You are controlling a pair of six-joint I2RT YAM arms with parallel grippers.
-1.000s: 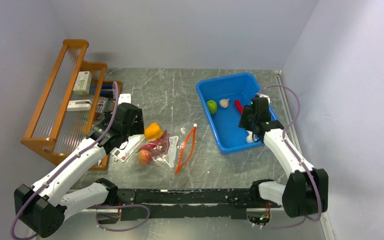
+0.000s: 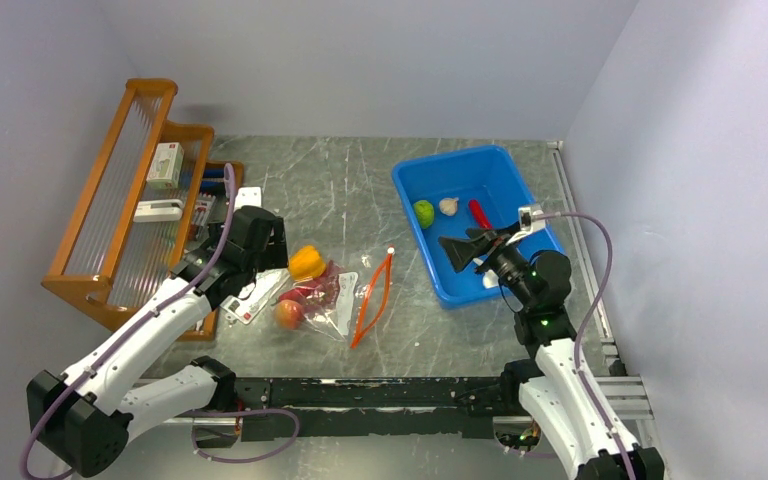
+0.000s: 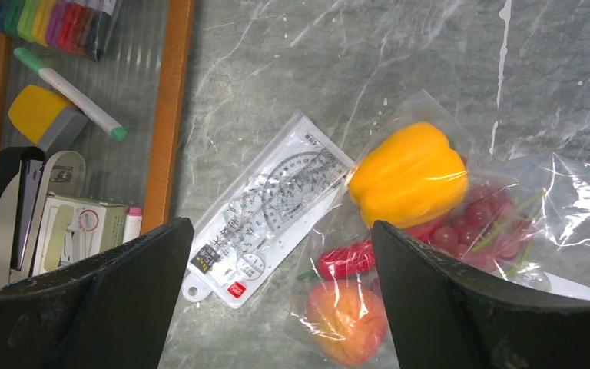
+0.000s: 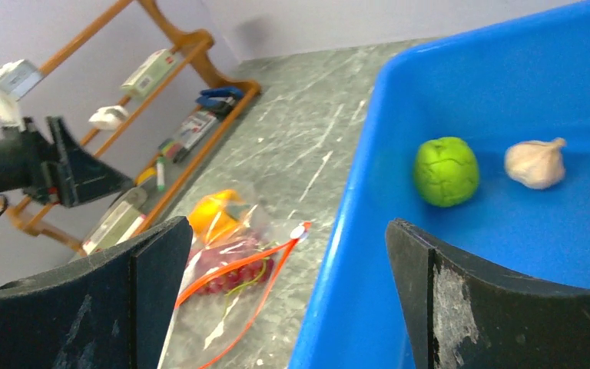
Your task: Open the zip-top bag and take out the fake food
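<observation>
The clear zip top bag lies on the table, its orange zip edge spread into a gap at the right end. Through its film show a yellow pepper, a red chili, a peach and grapes. My left gripper stands open above the bag's left side, nothing between its fingers. Over the blue bin, my right gripper is open and empty. In the bin lie a green food piece, a garlic bulb and a red piece.
A wooden rack with stationery fills the left side. A ruler pack lies between rack and bag. The blue bin has raised walls. Bare table shows behind the bag.
My right arm has drawn back and up from low over the bin, its fingers now turned toward the bag. My left arm and the bag look still.
</observation>
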